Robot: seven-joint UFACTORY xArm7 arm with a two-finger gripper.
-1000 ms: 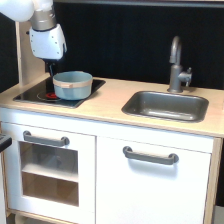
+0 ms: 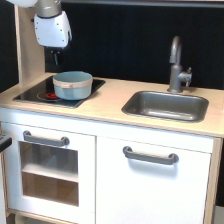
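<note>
A grey-blue pot (image 2: 72, 90) stands upright on the black stove top (image 2: 46, 88), towards its right side. From the upper left, the white robot arm (image 2: 52, 30) reaches down. Its dark gripper (image 2: 57, 57) hangs just above the pot's far left rim. Against the black backdrop the fingers are hard to make out, so whether they are apart or together does not show. I cannot see anything hanging from the gripper.
A metal sink (image 2: 166, 105) with a grey faucet (image 2: 178, 66) is set into the right half of the wooden counter (image 2: 112, 100). Bare counter lies between stove and sink. Below are a cabinet door (image 2: 150, 185) and an oven-like door (image 2: 50, 165) with grey handles.
The arm has risen and shifted slightly to the right, lifting its gripper away from the stove's back left area. The pot appears to be in the same place.
</note>
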